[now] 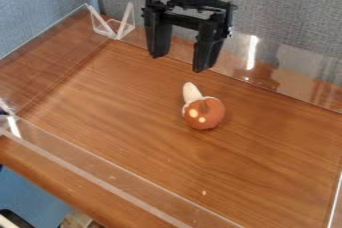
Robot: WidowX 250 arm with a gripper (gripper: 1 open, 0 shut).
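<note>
My black gripper (182, 48) hangs open at the top centre, its two wide fingers apart with nothing between them. Below it and slightly to the right, a toy mushroom (203, 113) with an orange, pale-spotted cap and a white stem lies on its side on the wooden surface, apart from the gripper.
The wooden tray floor (134, 142) is otherwise clear. Transparent walls edge it at the back, front and right. A white frame-like bracket (112, 24) stands at the back left corner. Grey and blue padded walls rise behind.
</note>
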